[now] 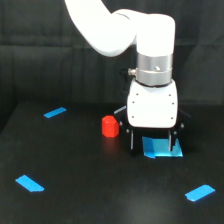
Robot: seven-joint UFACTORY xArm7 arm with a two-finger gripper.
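My gripper (pixel 152 145) hangs right of centre in the camera view, pointing down, with its two dark fingers (pixel 131 139) spread apart. No object shows between them that I can make out as held. Just behind or below the fingers a bright blue patch (pixel 163 148) lies on the dark surface, partly covered by the gripper. To the left of the gripper stands a small red block (pixel 110 126), apart from the fingers. Exact fingertip height above the surface is hard to judge.
Blue strips lie on the dark table (pixel 90 180): one at the back left (pixel 55 112), one at the front left (pixel 30 184), one at the front right (pixel 200 193). The front middle is clear.
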